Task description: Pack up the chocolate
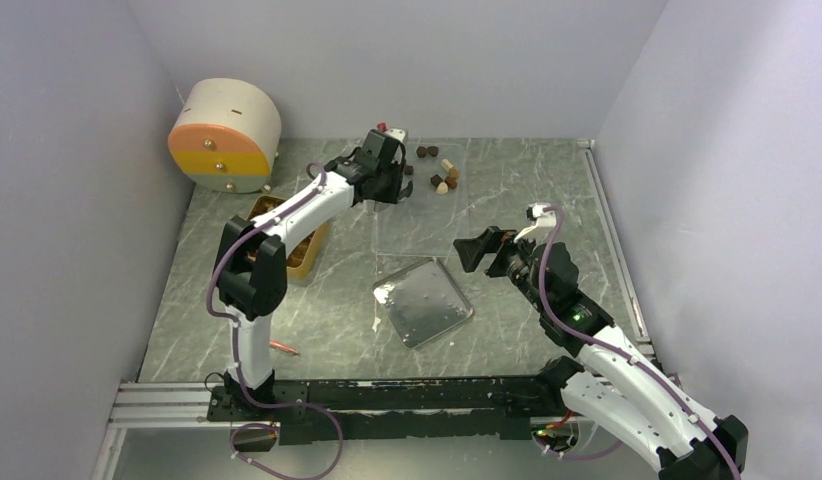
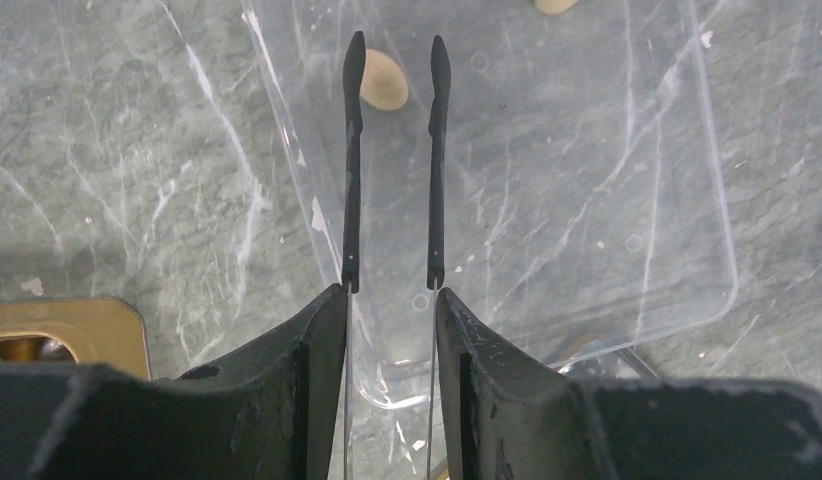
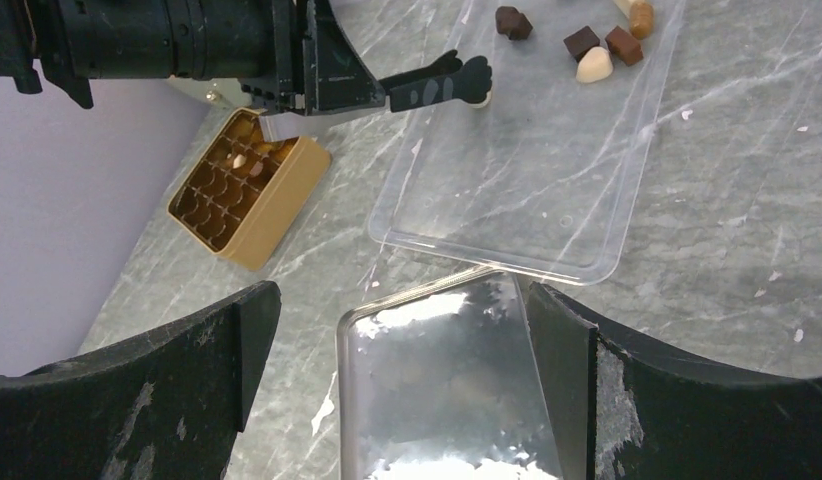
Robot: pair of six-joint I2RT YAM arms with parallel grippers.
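Observation:
A clear tray (image 1: 417, 225) holds dark, brown and pale chocolates (image 3: 595, 64). Over the tray hangs my left gripper, its fingers apart in the left wrist view, with a pale oval chocolate (image 2: 384, 82) below them, beside the left fingertip; whether it is gripped I cannot tell. The brown packing box (image 3: 287, 200) with compartments, a few pieces in it, sits left of the tray. My right gripper (image 1: 472, 250) stands open above the right side of the table, nothing seen between its fingers.
A metal plate (image 1: 424, 302) lies in front of the clear tray. A striped drawer cabinet (image 1: 219, 130) stands at back left, and an orange rod (image 1: 284, 348) lies at front left. The table's right side is free behind the right arm.

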